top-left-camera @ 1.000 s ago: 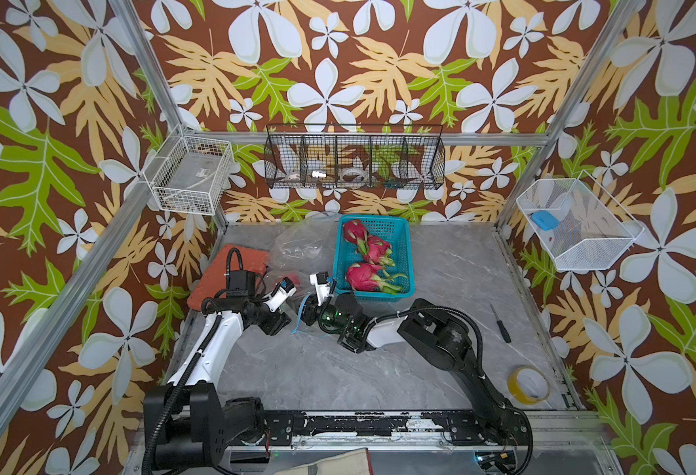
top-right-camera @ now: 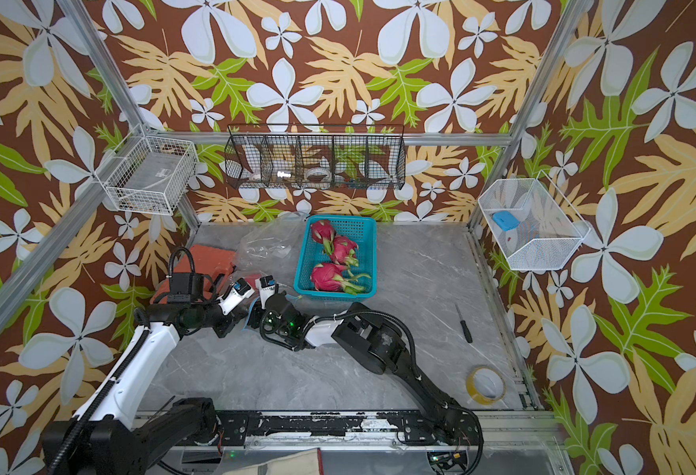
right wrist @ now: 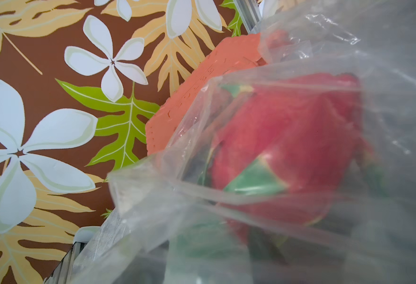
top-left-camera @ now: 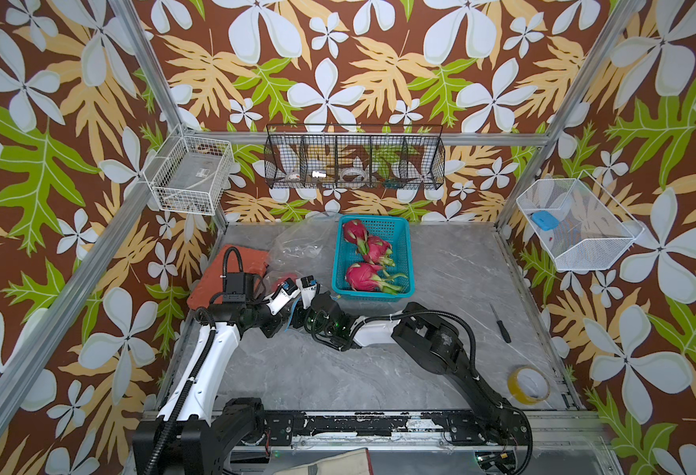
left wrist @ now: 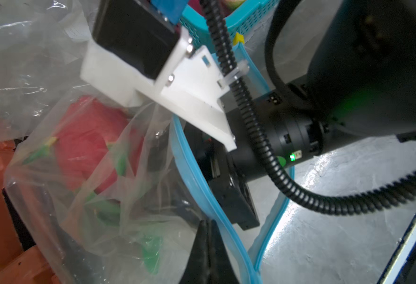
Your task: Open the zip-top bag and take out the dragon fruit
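Note:
A clear bag (left wrist: 141, 222) lies at the left of the table, with a red dragon fruit (left wrist: 89, 142) inside it. Its blue zip strips (left wrist: 199, 191) stand parted in the left wrist view. The right gripper reaches in between those strips; its fingers are spread out of sight in the right wrist view, where the bagged dragon fruit (right wrist: 293, 146) fills the middle behind film. My left gripper is shut, its tips close against the near strip, and nothing shows between them. Whether it touches the strip, I cannot tell.
Just behind the right gripper stands a teal basket (top-left-camera: 409, 261) holding 3 dragon fruits. An orange-red plastic case lies by the left arm. A screwdriver (top-left-camera: 504, 331) and a tape roll (top-left-camera: 514, 385) lie at right. The front middle is clear.
The right gripper has moved left towards the left gripper. The left gripper shifted slightly, and the two now nearly meet.

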